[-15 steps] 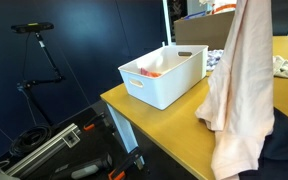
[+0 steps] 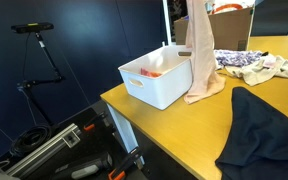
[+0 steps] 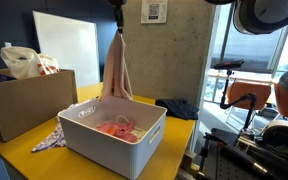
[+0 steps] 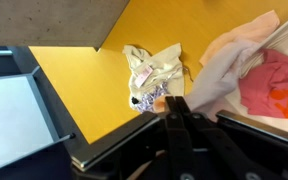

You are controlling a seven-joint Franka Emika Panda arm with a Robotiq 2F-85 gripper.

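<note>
A pale pink cloth (image 2: 201, 55) hangs in a long drape at the right side of the white bin (image 2: 162, 88), its lower end reaching the table. In exterior view 2 the cloth (image 3: 119, 70) hangs behind the bin from my gripper (image 3: 118, 20), which is shut on its top. From the wrist view, the cloth (image 4: 220, 78) stretches down away from the gripper, beside the bin. Red and pink cloth (image 3: 121, 130) lies inside the bin. The gripper is outside the frame in exterior view 1.
Dark cloth (image 2: 262, 135) lies at the table's near right. Patterned and whitish cloths (image 2: 259, 66) are heaped farther back, before a cardboard box (image 3: 26, 105) topped with a white bag. Bare yellow table (image 2: 174, 128) shows in front of the bin.
In exterior view 1 the hanging cloth has moved left and back, from over the dark cloth to beside the bin. The dark cloth and the patterned heap are now more exposed.
</note>
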